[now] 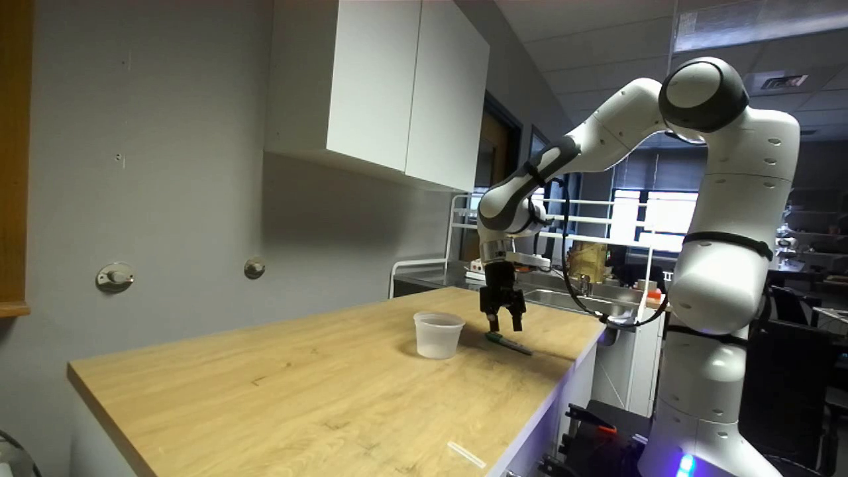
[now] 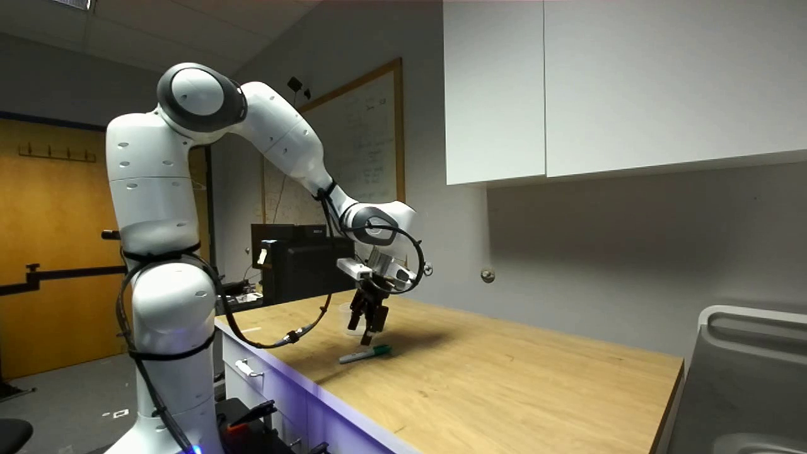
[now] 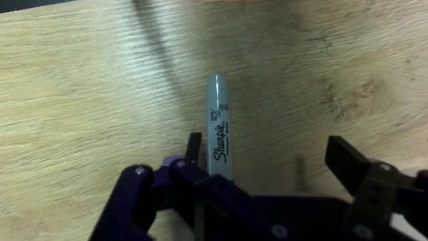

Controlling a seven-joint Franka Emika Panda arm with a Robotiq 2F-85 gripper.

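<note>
A grey Sharpie marker [image 3: 218, 120] with a green cap end lies flat on the wooden counter; in exterior view 1 the marker [image 1: 509, 343] is just below my gripper [image 1: 505, 327]. My gripper is open, its fingers well apart and nothing held between them. In the wrist view, the marker lies nearer the left finger [image 3: 194, 146] than the right one, and its lower end is hidden behind the gripper. From exterior view 2, the gripper [image 2: 367, 340] hangs above the marker [image 2: 365, 354], with the green end pointing right.
A translucent plastic tub [image 1: 437, 338] stands upright beside the marker, partly hidden behind the gripper in exterior view 2. White cabinets [image 1: 409, 87] hang over the counter [image 1: 262, 397]. Much of the counter is bare, apart from a small white strip [image 1: 466, 454] near its front edge.
</note>
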